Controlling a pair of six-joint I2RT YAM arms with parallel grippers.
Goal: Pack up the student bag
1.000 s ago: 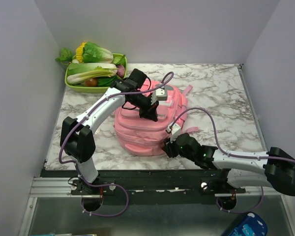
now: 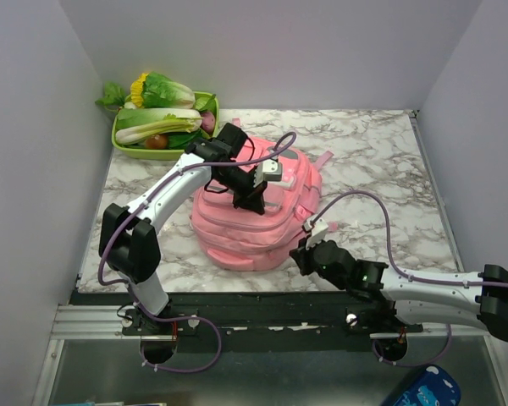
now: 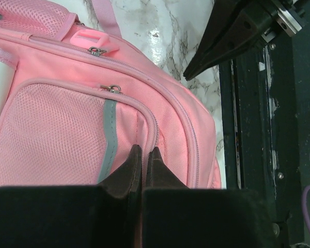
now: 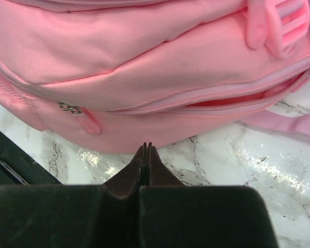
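Observation:
The pink bag [image 2: 245, 233] lies on the marble table with its pocketed side up. My left gripper is shut on the piped edge of its front mesh pocket [image 3: 57, 134], pinching the fabric. On the bag's right side, my right gripper is shut with its fingertips just off the lower pink panel, nothing between them. A zipper pull [image 4: 88, 121] hangs near the panel's lower left in the right wrist view. Farther right, the zipper [image 4: 237, 98] gapes, showing a red strip inside.
A green basket [image 2: 118, 145] heaped with vegetables stands at the back left, close to the bag. The marble table [image 2: 372, 169] is clear on the right. Along its front runs a dark rail [image 2: 237, 309].
My right gripper has drawn back from the bag's side, to the right and slightly forward. Its fingers closed at the lower pink panel but caught none of the fabric. The left gripper and the bag have shifted a little left.

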